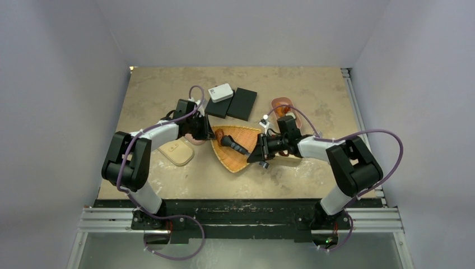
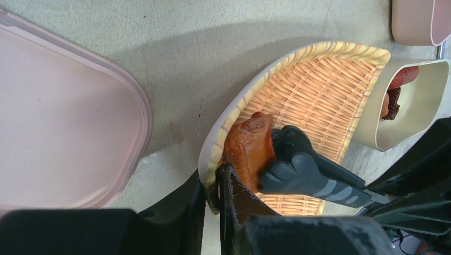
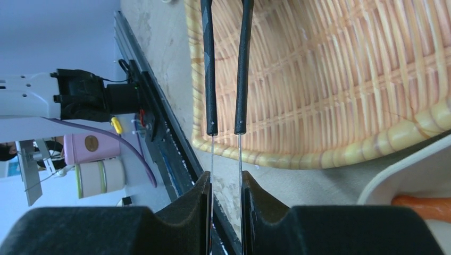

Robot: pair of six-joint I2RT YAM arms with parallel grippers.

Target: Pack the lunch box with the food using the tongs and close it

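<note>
My left gripper is shut on the rim of the woven basket (image 2: 314, 79), at its left end in the top view. Inside that end lies a glossy brown piece of food (image 2: 251, 149), close to my left fingers. Black-tipped tongs (image 2: 303, 175) reach across the basket, their tips touching the food's side; whether they pinch it I cannot tell. The tongs' handle arms sit between the fingers of my right gripper, which holds them with a gap between the arms. A cream box (image 2: 367, 114) holding sausage and dark pieces stands just beyond the basket.
A pale pinkish lid (image 2: 64, 122) lies left of the basket. Behind are black trays (image 1: 243, 104), a white box (image 1: 220, 92) and a pink box (image 1: 283, 102) with food. Bare table lies in front of the basket.
</note>
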